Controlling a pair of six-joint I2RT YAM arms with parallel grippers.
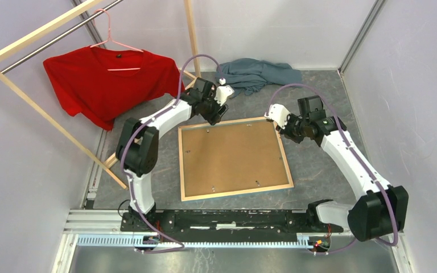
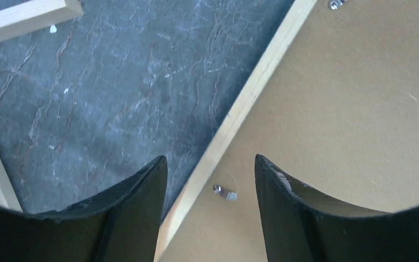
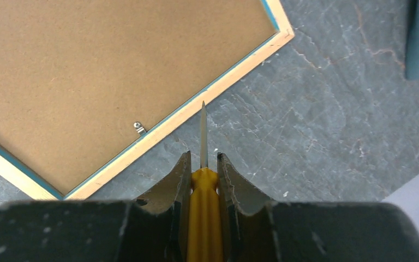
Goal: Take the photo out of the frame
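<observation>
The wooden frame [image 1: 181,165] lies face down on the floor, its brown backing board [image 1: 233,156] up. Small metal clips sit along its inner edges; one clip [image 2: 225,192] shows between the fingers of my left gripper, which is open and empty above the far rail. My right gripper is shut on a screwdriver with an orange handle [image 3: 204,218]. In the right wrist view, the blade's tip appears over the pale rail, right of a clip [image 3: 139,128]; contact is not clear. The photo itself is hidden.
A red shirt [image 1: 114,79] hangs from a wooden rack [image 1: 191,34] at back left. Behind the frame lies a crumpled blue-grey cloth [image 1: 259,74]. Bare floor [image 1: 324,176] surrounds the frame on the right.
</observation>
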